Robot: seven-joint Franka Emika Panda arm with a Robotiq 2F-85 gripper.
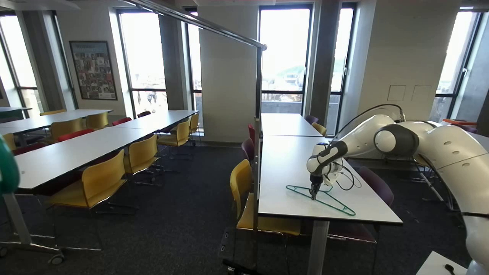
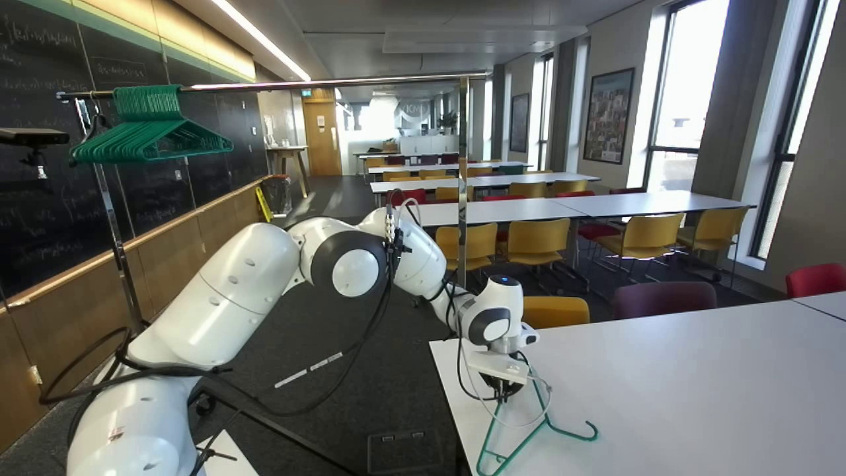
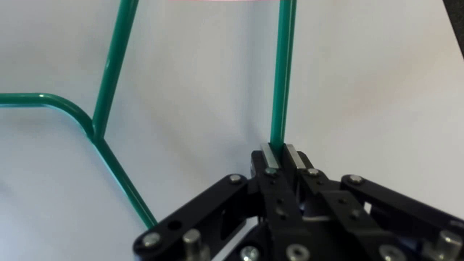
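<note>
A green hanger (image 1: 339, 206) is over the near end of the white table (image 1: 284, 156) in exterior view 1. My gripper is shut on its long straight bar, which runs between the metal fingertips in the wrist view. The hanger's hook (image 2: 587, 432) points away from the arm in exterior view 2. In the wrist view a soft shadow lies beside the bar, so the hanger seems slightly above the tabletop; the exact gap cannot be told. The far end of the bar is out of view past the top edge there.
A metal rail (image 2: 317, 82) stands by the arm, with several green hangers (image 2: 151, 139) bunched at its left end. Its upright post (image 1: 258, 137) rises beside the table's left edge. Yellow chairs (image 1: 245, 201) flank the table. The tabletop beyond the hanger is clear.
</note>
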